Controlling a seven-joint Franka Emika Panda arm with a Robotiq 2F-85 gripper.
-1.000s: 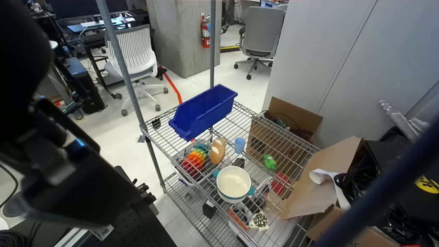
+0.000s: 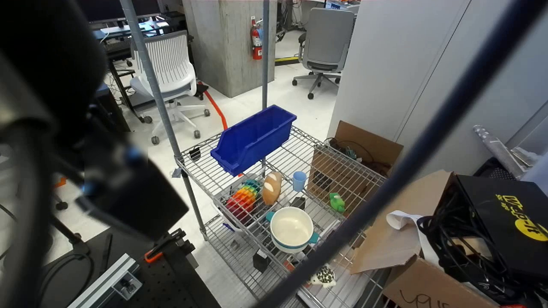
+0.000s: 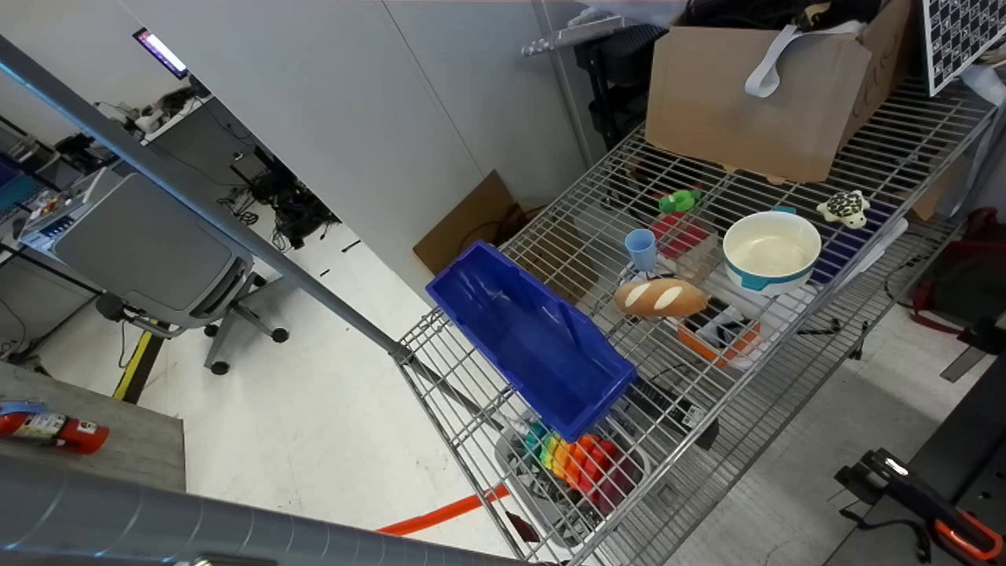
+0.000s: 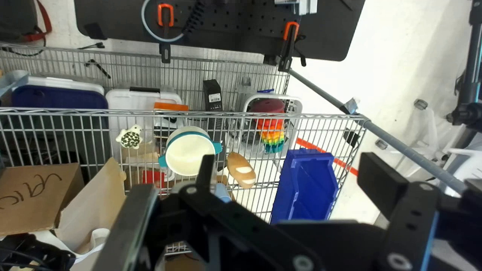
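Observation:
Spread wide in the wrist view, my gripper is open with nothing held between its fingers. Beyond it in that view are a blue bin, a toy bread loaf, a cream pot with teal handles and a turtle toy, all on the wire rack. A light blue cup stands between the bin and a green toy in exterior view 2. The arm, dark and blurred, fills the left of exterior view 1, well apart from these things.
Cardboard boxes crowd one end of the rack. Grey posts rise at its corners, and a dark diagonal bar crosses exterior view 1 close to the camera. Bare wire shelf shows around the bin.
In exterior view 1 the arm and gripper have shifted and turned at the left. The dark diagonal bar now cuts further across the rack. The objects on the shelf have stayed put.

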